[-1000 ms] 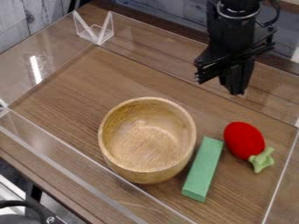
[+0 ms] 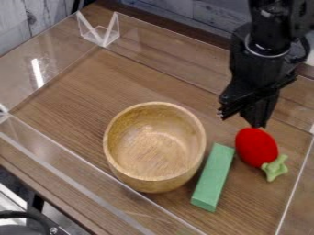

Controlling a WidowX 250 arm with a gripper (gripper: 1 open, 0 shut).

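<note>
The black gripper (image 2: pixel 245 114) hangs at the right, above and slightly left of a red object (image 2: pixel 258 147) with a green end. It looks shut, with nothing visible between its fingers. Just left of the red object lies a green block (image 2: pixel 212 176). A round wooden bowl (image 2: pixel 124 144) sits left of both.
A clear V-shaped plastic piece (image 2: pixel 99 27) stands at the back left near the table's edge. The back middle and near left of the wooden table (image 2: pixel 128 73) are clear.
The gripper has moved right and toward the front, down nearer the red object. The objects on the table look unmoved.
</note>
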